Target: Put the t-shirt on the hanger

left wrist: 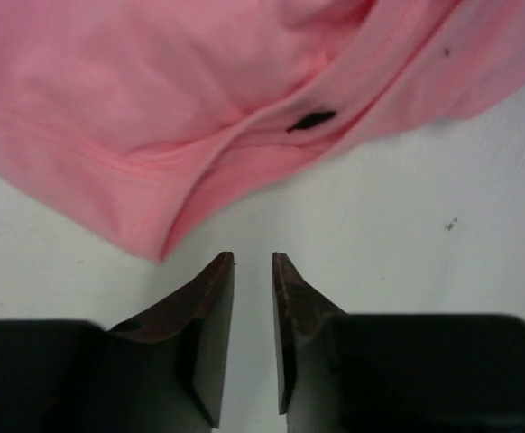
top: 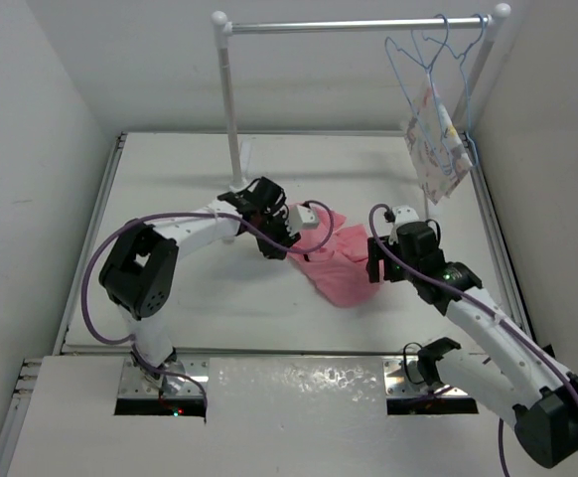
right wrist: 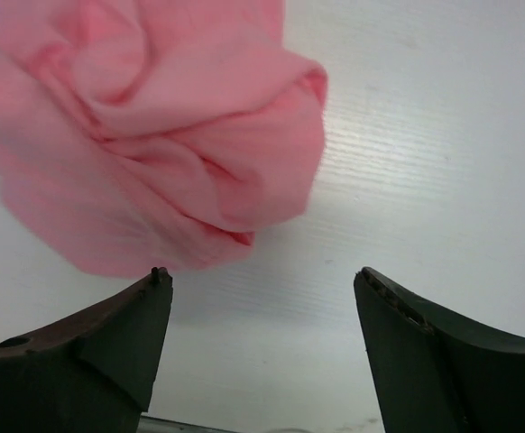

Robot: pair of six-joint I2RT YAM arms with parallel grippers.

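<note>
The pink t-shirt (top: pixel 347 273) lies crumpled on the middle of the white table. At its left edge is my left gripper (top: pixel 287 250); in the left wrist view the fingers of the left gripper are a little apart, with only bare table between them and the shirt's edge just beyond. On the shirt's right side stands my right gripper (top: pixel 376 270). The right wrist view shows the right gripper wide apart and empty, the crumpled t-shirt in front of its left finger. Blue hangers (top: pixel 428 65) hang from the rail at the upper right.
A metal rail (top: pixel 339 27) on white posts spans the back. A patterned cloth (top: pixel 436 144) hangs at its right end among the hangers. The table's left part and front strip are clear.
</note>
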